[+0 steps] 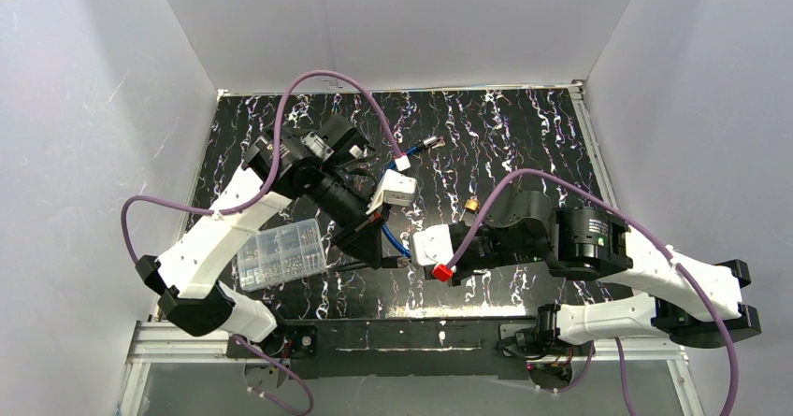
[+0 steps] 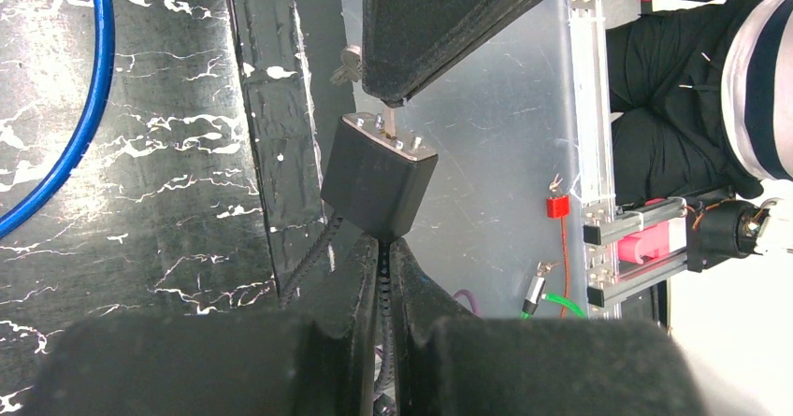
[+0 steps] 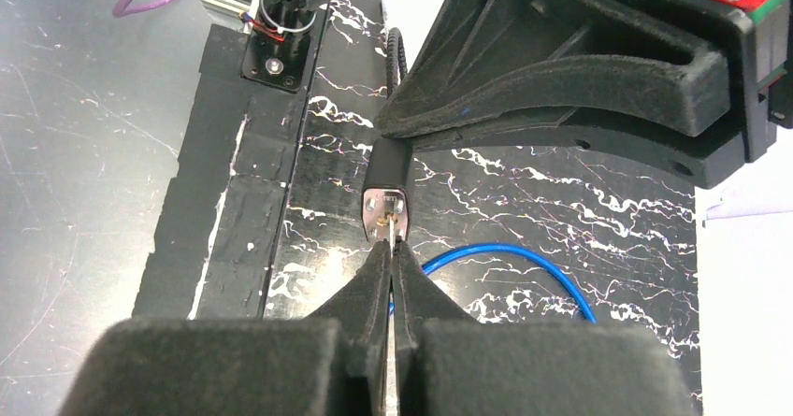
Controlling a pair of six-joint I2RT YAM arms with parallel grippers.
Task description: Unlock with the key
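The black cable lock point(image 2: 379, 178) has a metal end face with a keyhole. My left gripper is shut on the lock's cable end, keeping the lock above the table. Opposite the face, my right gripper is shut on a thin key point(image 3: 391, 233) that points into the keyhole area. In the left wrist view the key's blade point(image 2: 390, 120) meets the metal face; how deep it sits cannot be told. Another key point(image 2: 351, 64) dangles beside the right fingers. From above, the lock's silver end point(image 1: 404, 262) lies close to the right gripper, whose tips are mostly hidden.
A blue cable lock point(image 1: 396, 240) lies behind the grippers. Farther right sits a brass padlock point(image 1: 471, 205). The clear parts box point(image 1: 281, 254) is at the left, under the left arm. Bare table shows at the back right.
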